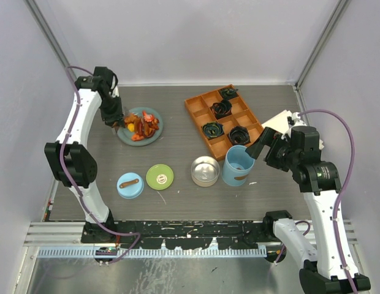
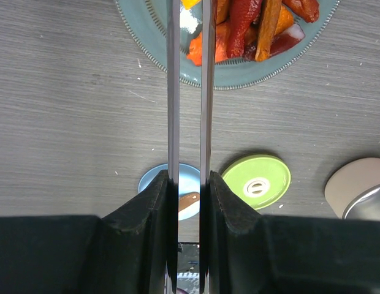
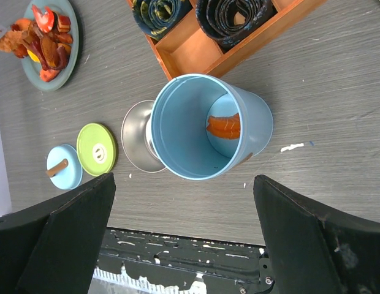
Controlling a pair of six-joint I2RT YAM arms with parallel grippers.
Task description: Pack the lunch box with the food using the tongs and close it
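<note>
My left gripper is shut over the left side of a teal plate heaped with orange, red and yellow food pieces; what it grips is hidden, above the top of the left wrist view. My right gripper stands open above the blue cup, which holds an orange piece. A metal bowl stands beside the cup. A green lid and a blue lidded item lie front left.
An orange divided wooden tray with several dark rolled items stands at the back right. A pale cloth or board lies behind the right gripper. The middle of the table between plate and lids is clear.
</note>
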